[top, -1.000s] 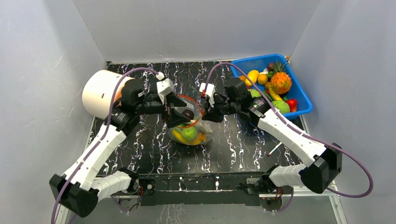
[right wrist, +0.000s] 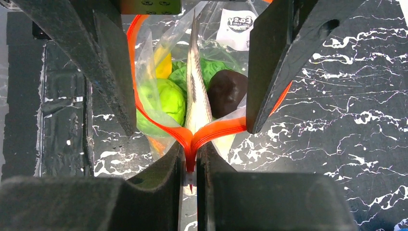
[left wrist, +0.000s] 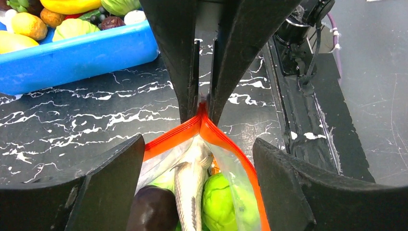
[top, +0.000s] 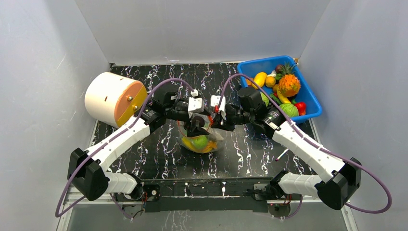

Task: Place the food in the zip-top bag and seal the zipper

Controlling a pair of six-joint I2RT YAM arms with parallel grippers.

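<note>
The clear bag (top: 201, 146) with an orange zipper rim stands on the table, its mouth partly spread. My right gripper is shut on one corner of the orange zipper (right wrist: 223, 126). Inside the bag I see a fish (right wrist: 197, 103), a dark purple food (right wrist: 227, 94), a green lettuce-like ball (right wrist: 164, 103) and a yellow piece (right wrist: 163, 66). My left gripper is open, its fingers (left wrist: 115, 168) on either side of the mouth and facing the right gripper. Whether they touch the bag is unclear.
A blue bin (top: 309, 98) full of toy fruit and vegetables stands at the back right. To the left lies a large white and yellow cylinder (top: 108, 97). A pen-like stick (top: 282, 154) rests near the right front. The front of the table is mostly clear.
My left gripper has moved right, over the bag and close to the right gripper. The right gripper and the bag have shifted slightly right and toward the front.
</note>
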